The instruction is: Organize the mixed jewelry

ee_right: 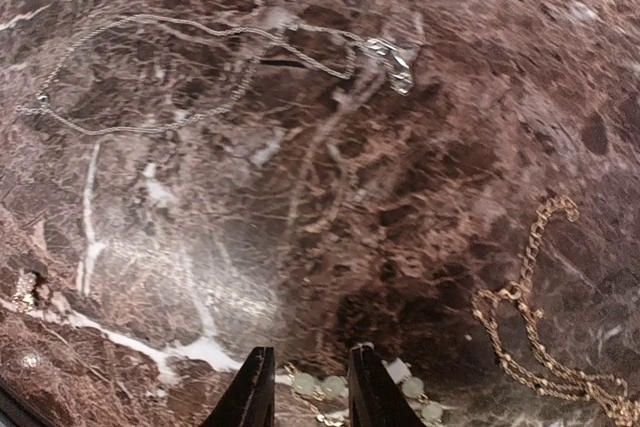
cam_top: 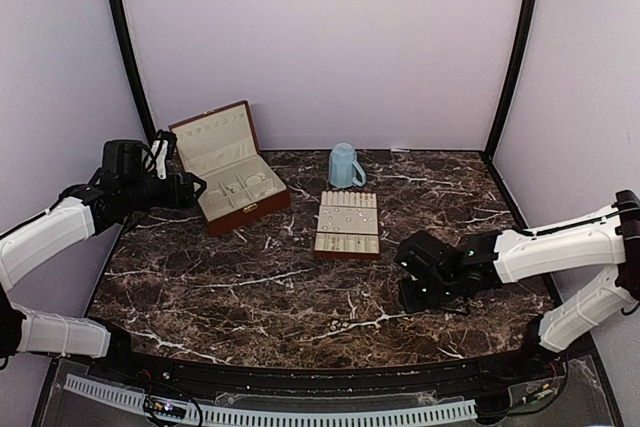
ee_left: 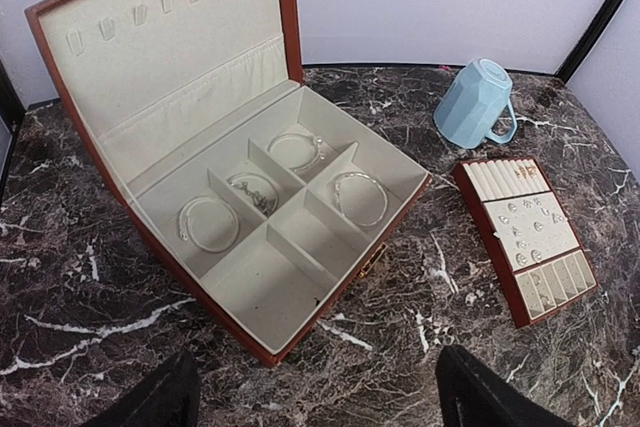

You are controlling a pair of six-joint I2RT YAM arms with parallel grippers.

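Observation:
In the right wrist view my right gripper is part open. A bracelet of pale green beads lies on the marble at its fingertips; whether it touches them, I cannot tell. To its right is a gold chain; a fine silver chain loops across the upper left. Far off at the left, my left gripper stands wide open and empty. It faces the open jewelry box, whose compartments hold bracelets, including four ring-shaped bracelets. The red-sided tray carries several small rings.
A light blue mug stands upside down behind the tray. Several small pieces lie near the table's front edge. The marble in front of the box is mostly bare.

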